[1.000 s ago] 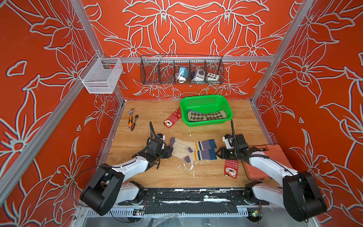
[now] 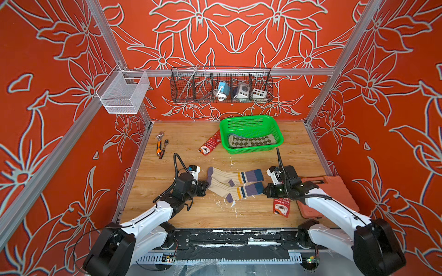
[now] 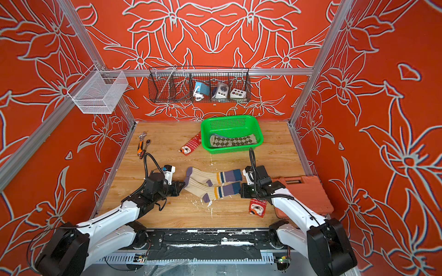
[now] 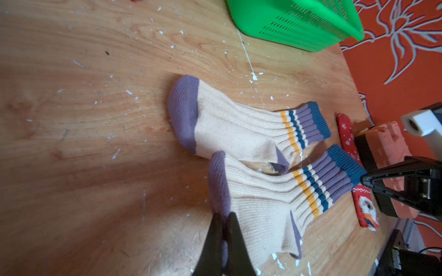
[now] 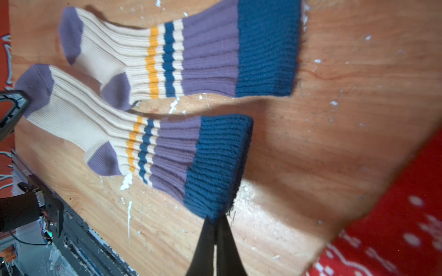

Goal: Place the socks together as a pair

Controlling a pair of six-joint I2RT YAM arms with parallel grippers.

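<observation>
Two cream socks with purple toes and heels, striped cuffs and navy tops lie side by side at the table's middle: the back sock [image 2: 234, 175] and the front sock [image 2: 239, 191]. In the left wrist view my left gripper, shut, is at the front sock's purple toe. My right gripper, also shut, is at that sock's navy cuff, whose edge is lifted a little. Whether fabric sits between either pair of fingertips is hard to tell.
A green basket [image 2: 251, 149] with argyle socks stands at the back. Red patterned socks [image 2: 209, 143] lie beside it and under my right arm [image 2: 280, 208]. An orange case [image 2: 329, 197] lies right, tools [image 2: 159, 147] at back left.
The front sock has shifted slightly toward the front, apart from the back one. My left gripper has shifted a little, its arm changing pose; the right arm has also moved slightly.
</observation>
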